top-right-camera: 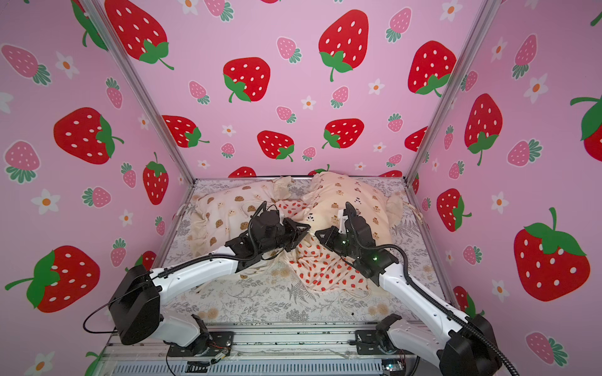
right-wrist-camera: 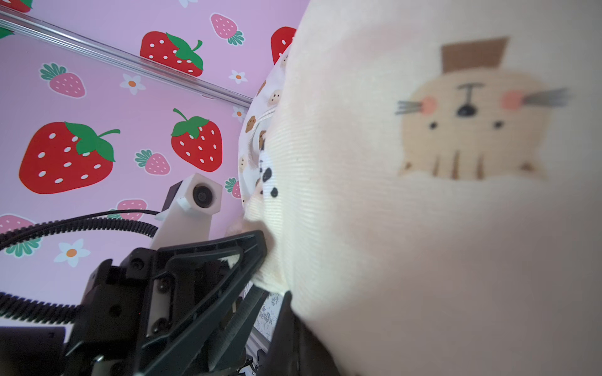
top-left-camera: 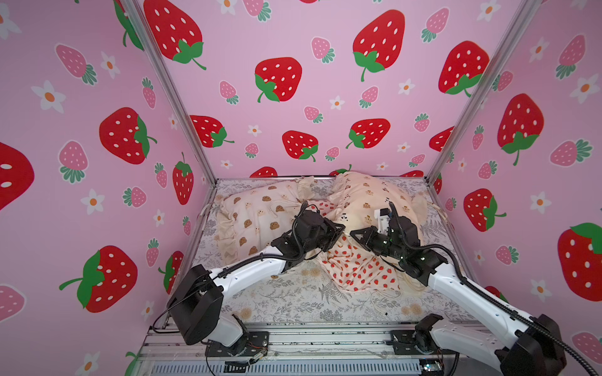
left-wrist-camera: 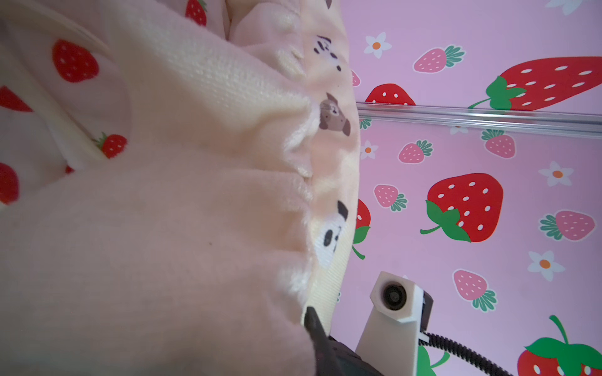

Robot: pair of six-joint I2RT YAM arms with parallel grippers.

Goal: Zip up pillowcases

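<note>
A cream animal-print pillowcase (top-left-camera: pixel 370 194) bunches up in the middle-right, its gathered cream edge (left-wrist-camera: pixel 294 150) filling much of the left wrist view. My left gripper (top-left-camera: pixel 340 228) is shut on that fabric at the case's front. Just to its right, my right gripper (top-left-camera: pixel 354 233) stands shut, close against the same case; its fingertips are partly buried in cloth in the right wrist view, with no held thing clearly visible. I cannot make out a zipper pull at either gripper. A strawberry-print fabric (top-left-camera: pixel 357 269) lies beneath both grippers.
Another pillowcase with brown prints (top-left-camera: pixel 250 219) fills the left of the table. Bare table (top-left-camera: pixel 288 304) shows along the front. Patterned walls and metal rails (top-left-camera: pixel 163 75) enclose the space.
</note>
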